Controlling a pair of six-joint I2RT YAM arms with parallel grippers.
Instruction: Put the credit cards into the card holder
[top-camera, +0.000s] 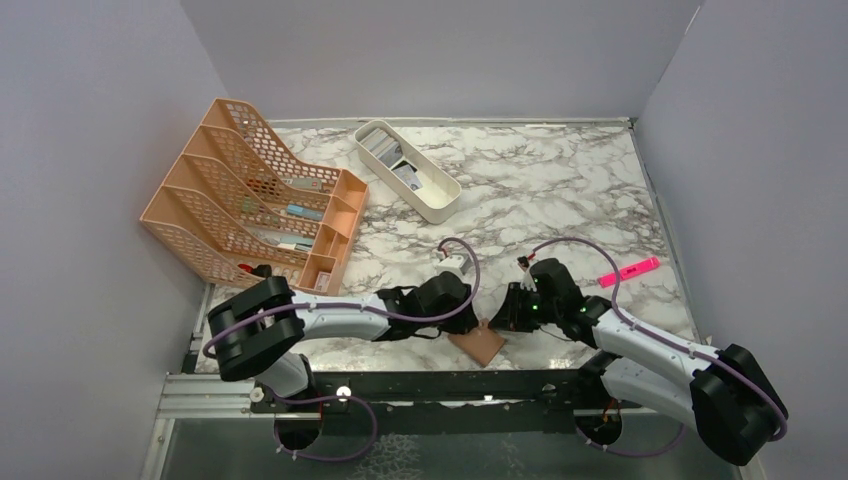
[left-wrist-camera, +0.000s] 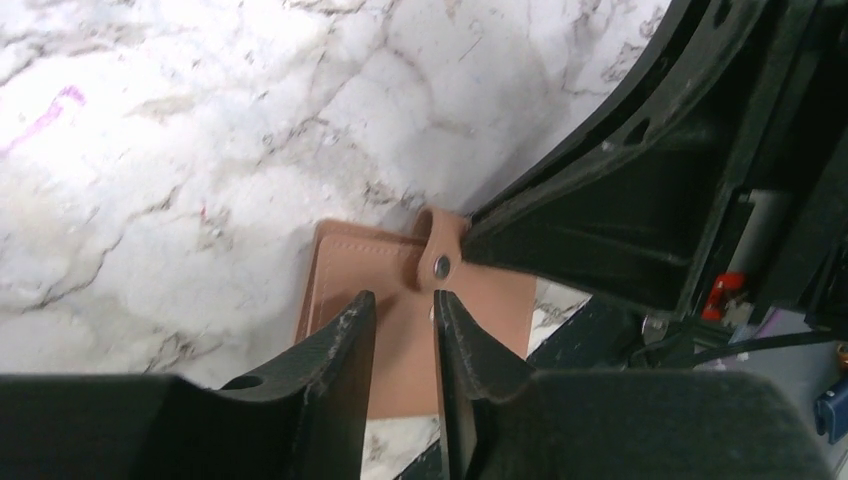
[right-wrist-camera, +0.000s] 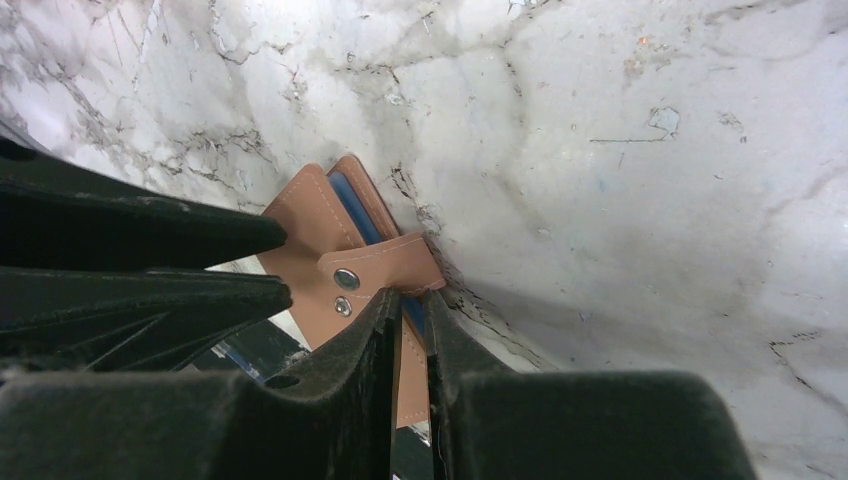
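A brown leather card holder (top-camera: 476, 346) lies at the near table edge, its snap strap visible in both wrist views, with a blue strip along the opening in the right wrist view. My left gripper is over the holder, its fingertips slightly apart with nothing visibly between them. My right gripper is shut on the holder at the strap end, beside the blue strip. Both grippers are close together over the holder.
A white bin (top-camera: 440, 200) holding cards stands at the back. An orange slotted organizer (top-camera: 340, 230) fills the left side. A pink marker (top-camera: 628, 271) lies at right. The back right table is clear.
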